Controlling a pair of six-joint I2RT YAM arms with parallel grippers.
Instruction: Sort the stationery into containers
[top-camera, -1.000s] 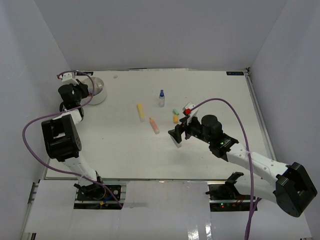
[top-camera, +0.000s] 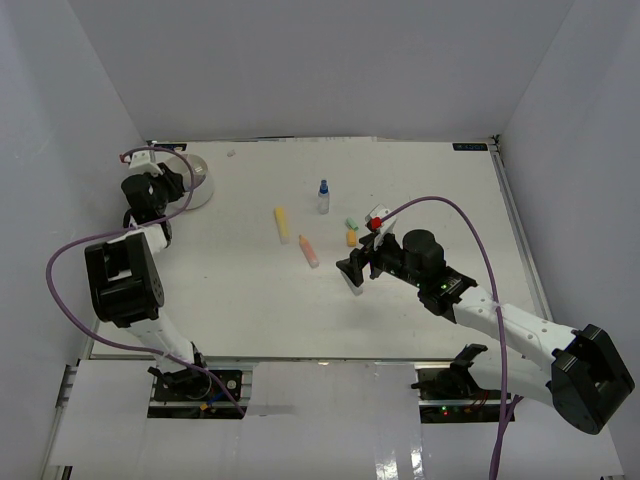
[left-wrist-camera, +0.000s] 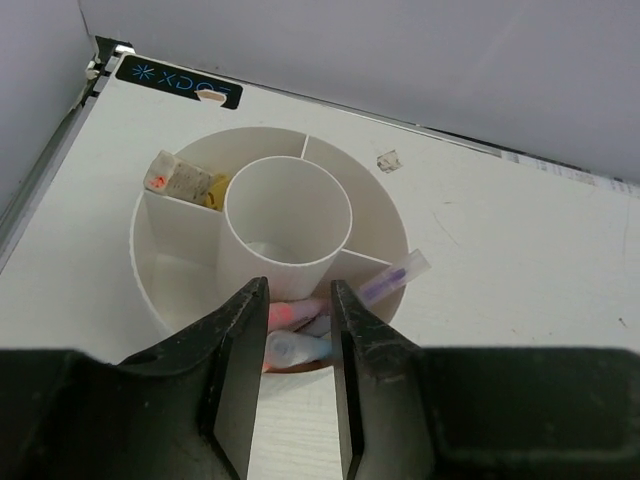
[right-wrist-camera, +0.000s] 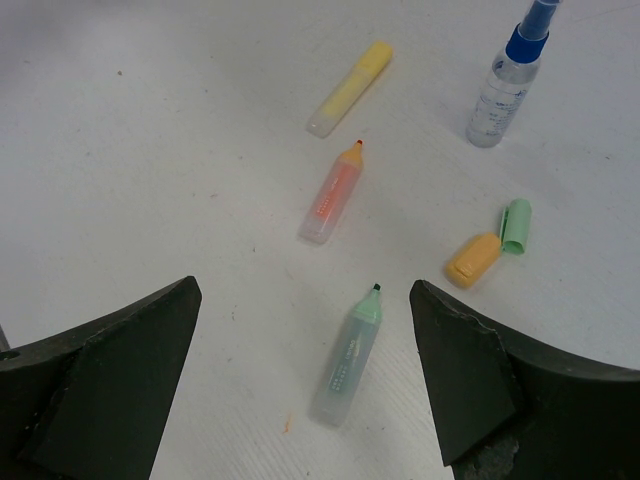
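In the left wrist view, my left gripper is over the front of a round white divided container (left-wrist-camera: 148, 255), its fingers parted. Behind and below the gap, a pink marker (left-wrist-camera: 290, 312) and a clear marker with a blue end (left-wrist-camera: 292, 350) lie in the front compartment. A purple marker (left-wrist-camera: 385, 283) leans over the right rim. My right gripper stands open above the table, nothing gripped. Below it lies a green marker (right-wrist-camera: 348, 365). Farther off are an orange-red marker (right-wrist-camera: 331, 195), a yellow marker (right-wrist-camera: 350, 88), an orange cap (right-wrist-camera: 473, 260) and a green cap (right-wrist-camera: 516, 226).
A clear spray bottle with a blue top (top-camera: 323, 197) stands behind the loose pieces. Inside the container's back-left compartment sit a whitish block (left-wrist-camera: 180, 178) and something yellow (left-wrist-camera: 217, 192). Open table lies between the container and the loose markers.
Over the past second my left gripper has shifted slightly right and toward the front beside the container. The right arm and the loose pieces have stayed put.
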